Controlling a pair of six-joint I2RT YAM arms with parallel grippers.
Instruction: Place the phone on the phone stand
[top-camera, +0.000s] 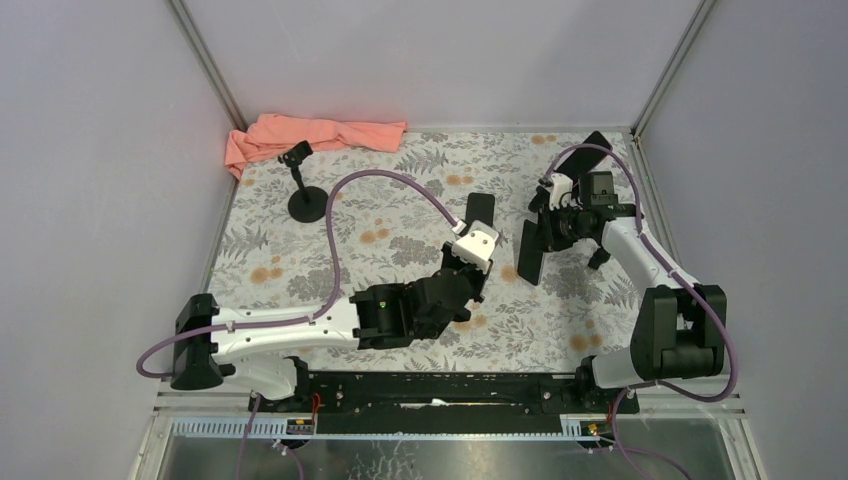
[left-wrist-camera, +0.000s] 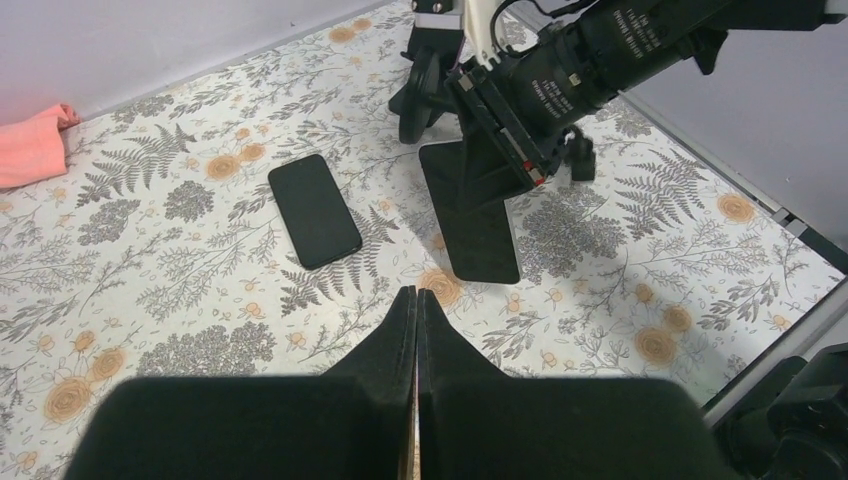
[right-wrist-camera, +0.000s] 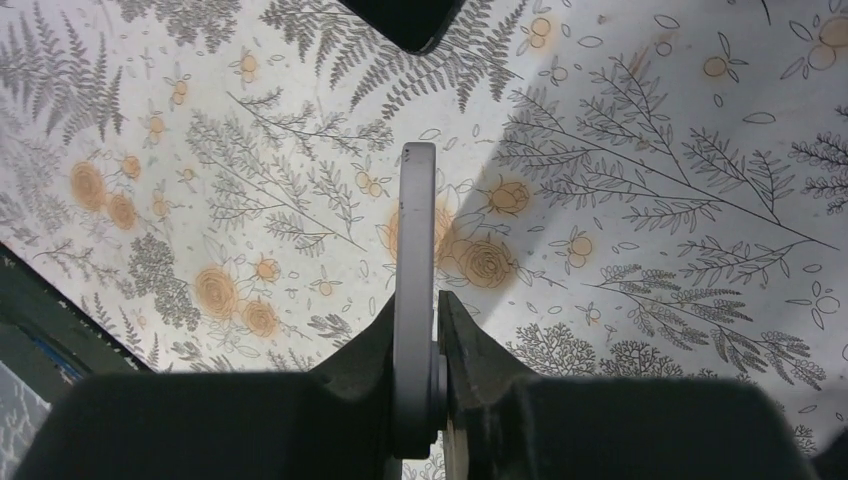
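Observation:
My right gripper (top-camera: 548, 225) is shut on a black phone, held near the table on the right; in the right wrist view its thin edge (right-wrist-camera: 415, 290) stands between the fingers. Another phone (left-wrist-camera: 315, 210) lies flat to its left. A black stand (top-camera: 307, 203) stands at the back left. A dark phone on a stand (top-camera: 590, 150) is at the back right, partly hidden by the right arm. My left gripper is shut, nothing between its fingers; in the top view its wrist hides what is under it at centre.
A salmon cloth (top-camera: 300, 135) lies along the back-left edge. The left and front-right parts of the table (top-camera: 350, 250) are mostly clear. Walls enclose the sides and back.

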